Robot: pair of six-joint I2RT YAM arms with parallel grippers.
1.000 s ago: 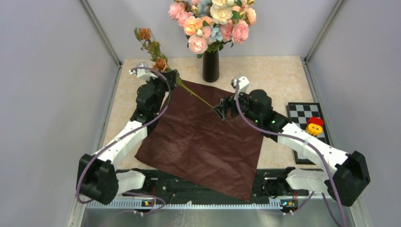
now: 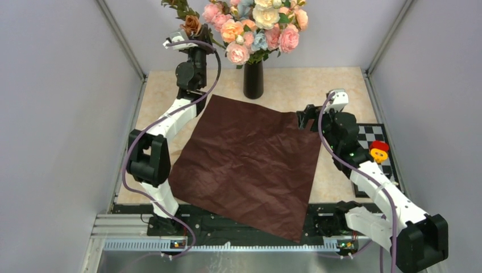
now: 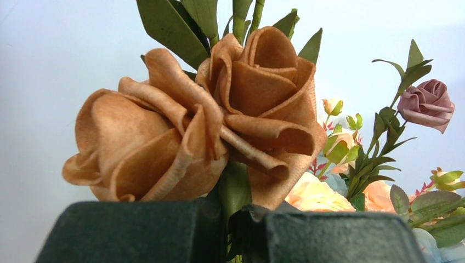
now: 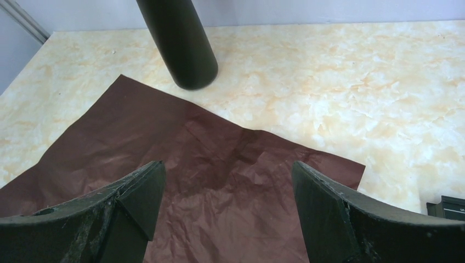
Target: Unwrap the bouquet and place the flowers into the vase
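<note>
Brown-orange roses (image 3: 164, 131) on a leafy stem fill the left wrist view, just above my left gripper, which is shut on their green stem (image 3: 234, 189). From the top, the left gripper (image 2: 207, 40) is raised at the back left, a rose (image 2: 191, 25) beside it; the stem's lower end is hidden there. The dark vase (image 2: 253, 81) stands upright at the back with a full bouquet (image 2: 264, 28) of pink, cream, peach and blue blooms. My right gripper (image 2: 304, 118) is over the cloth's right corner, its fingers (image 4: 137, 208) apart and nothing between them.
A dark brown cloth (image 2: 250, 159) lies flat across the middle of the table. At the right, a checkered board (image 2: 370, 133) carries red and yellow round pieces (image 2: 379, 151). Bare tabletop (image 2: 318, 82) shows right of the vase.
My left gripper has moved up and back with the roses, lifting the stem away from the cloth. The right gripper has drawn off to the right, away from the stem's end.
</note>
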